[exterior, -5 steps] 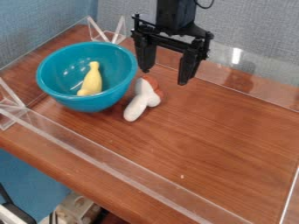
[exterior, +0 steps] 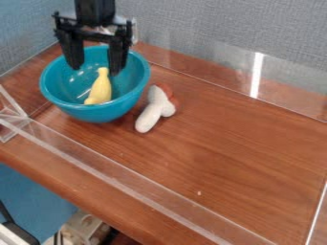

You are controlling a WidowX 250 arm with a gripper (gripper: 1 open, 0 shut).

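My black gripper (exterior: 96,50) stands open above a teal bowl (exterior: 91,104) at the upper left, its fingers spread over the bowl's back part. A yellow object (exterior: 99,87) with a narrow top lies inside the bowl, below the fingers, with nothing seen held. Just right of the bowl, a white object with a red part (exterior: 156,109), perhaps a toy mushroom, lies on the wooden table (exterior: 224,153).
Clear plastic edging (exterior: 166,191) runs along the front and left of the table. A grey padded wall (exterior: 269,43) stands behind. The table's middle and right are free.
My gripper has moved left from over the table's back centre to above the bowl, and sits somewhat lower. The bowl and objects have not visibly moved.
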